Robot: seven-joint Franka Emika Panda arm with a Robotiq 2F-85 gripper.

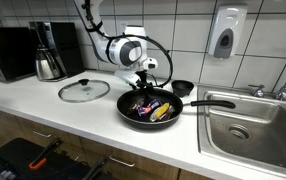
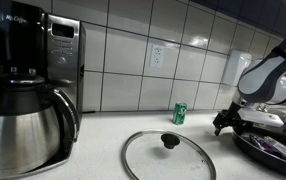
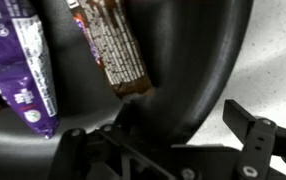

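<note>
A black frying pan (image 1: 153, 124) rests on the counter beside the sink, with several wrapped bars inside. One wrapper is purple (image 3: 31, 62), and another is a brown printed bar (image 3: 113, 45); a yellow piece (image 1: 163, 112) also shows. My gripper (image 1: 141, 84) is low at the pan's back-left rim, open and holding nothing. In the wrist view the dark pan wall runs between its fingers, one on the pan's side and the other over the pale counter. Whether either finger touches the rim is unclear.
A glass lid (image 1: 84, 91) with a black knob lies left of the pan. Behind are a green can (image 2: 178, 115), a small dark bowl (image 1: 182, 88) and a steel coffee pot (image 1: 48, 64). The pan handle (image 1: 211, 103) points toward the sink (image 1: 251, 130). Counter space at front left is clear.
</note>
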